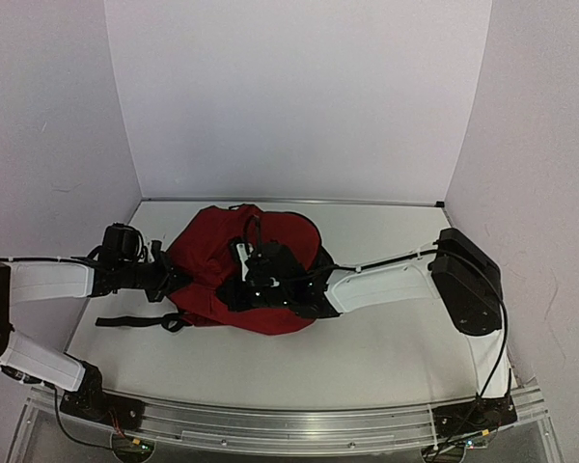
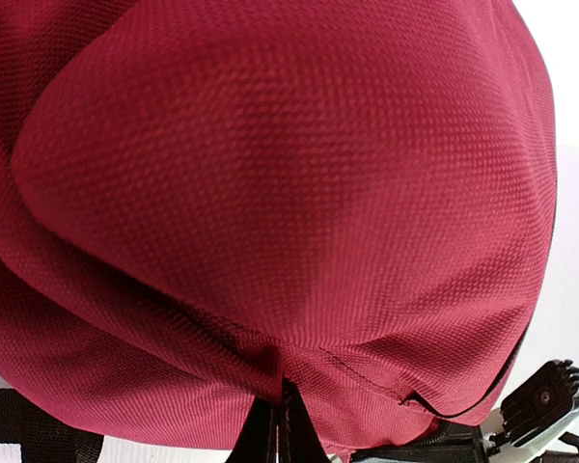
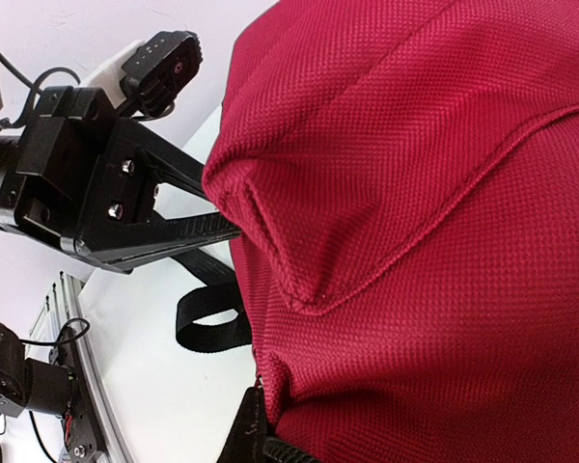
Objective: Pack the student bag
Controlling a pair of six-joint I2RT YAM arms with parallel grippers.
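A red cloth bag (image 1: 289,230) lies slumped left of the table's middle, filling most of both wrist views. My left gripper is shut on a fold of its fabric, with creases running to the fingertips; the right wrist view also shows that left gripper at the bag's left edge. From the right, my right arm reaches over the bag, and my right gripper is shut on a gathered edge of the red cloth. The bag's inside is hidden from every view.
A black strap (image 1: 130,321) trails from the bag's left side onto the white table, its loop (image 3: 212,318) showing in the right wrist view. Free table (image 1: 386,357) lies to the right and in front. White walls enclose the back and sides.
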